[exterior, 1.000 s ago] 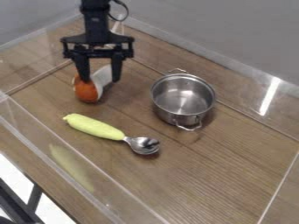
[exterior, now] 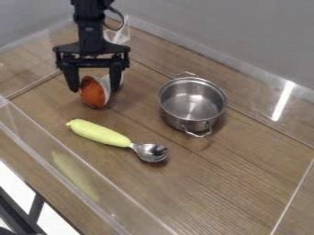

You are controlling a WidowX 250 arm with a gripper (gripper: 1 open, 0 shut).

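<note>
My black gripper (exterior: 91, 66) hangs open over an orange object (exterior: 92, 93) with a white part behind it, its fingers reaching down on either side near the top. A steel pot (exterior: 192, 103) stands to the right. A metal spoon with a yellow corn-like handle (exterior: 98, 132) lies lower left of the pot.
The wooden table (exterior: 233, 184) is clear at the front right. Pale walls close in the back and right, and a transparent edge runs along the front left.
Over the last second the gripper has moved left and come lower over the orange object. The other objects look unmoved.
</note>
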